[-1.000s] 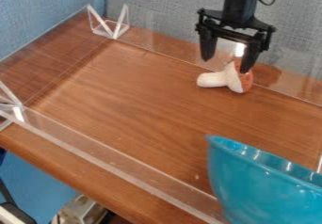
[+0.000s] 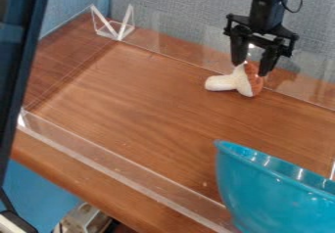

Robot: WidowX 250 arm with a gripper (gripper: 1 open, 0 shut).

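A soft white toy with an orange cap (image 2: 228,81), shaped like a mushroom, lies on its side on the wooden table near the back right. My black gripper (image 2: 249,63) is lowered over it, its fingers at the toy's orange end, one on either side. Whether they touch the toy or grip it I cannot tell.
A teal bowl (image 2: 268,198) fills the front right. Clear acrylic walls run along the table's back and front left edges, with a clear acrylic bracket (image 2: 116,26) at the back left corner. The middle and left of the wooden surface (image 2: 118,105) are clear.
My gripper has moved down onto the toy, and its fingers now stand closer together than before. The toy lies in about the same place.
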